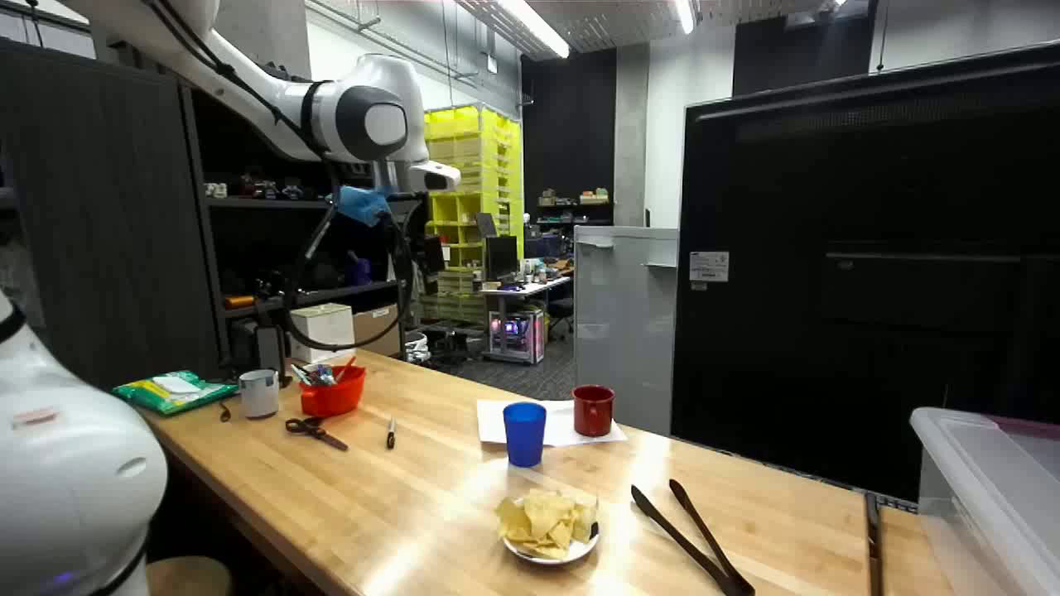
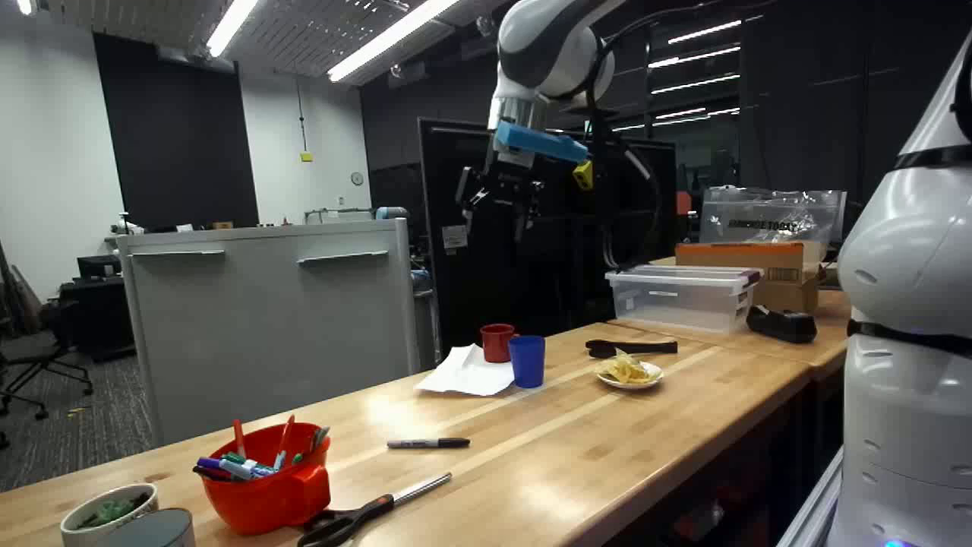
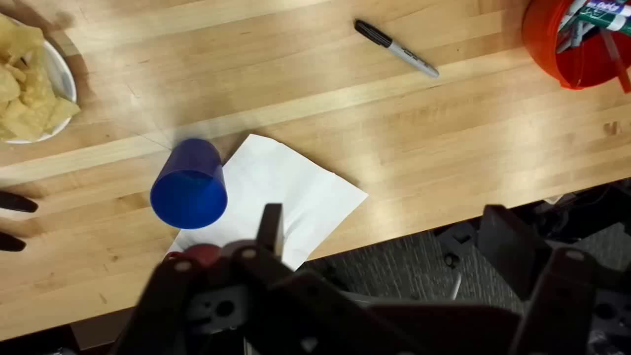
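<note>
High above the table my gripper (image 2: pixel 494 219) hangs open, with nothing between its fingers; in the wrist view its fingers (image 3: pixel 270 230) stand wide apart. Below it a blue cup (image 3: pixel 190 192) stands upright at the edge of a white paper (image 3: pixel 284 189). A red mug (image 1: pixel 593 410) rests on the paper beside the cup; the gripper hides most of it in the wrist view. A white plate of chips (image 1: pixel 544 526) sits nearer the front, with black tongs (image 1: pixel 696 541) to its side. A marker (image 3: pixel 396 47) lies alone on the bare wood.
An orange-red bowl of markers (image 2: pixel 273 483), scissors (image 2: pixel 373 512), a grey mug (image 1: pixel 259 393) and a green bag (image 1: pixel 175 391) occupy one end. At the other end stands a clear lidded bin (image 2: pixel 683 301). Mid-table around the marker is mostly clear.
</note>
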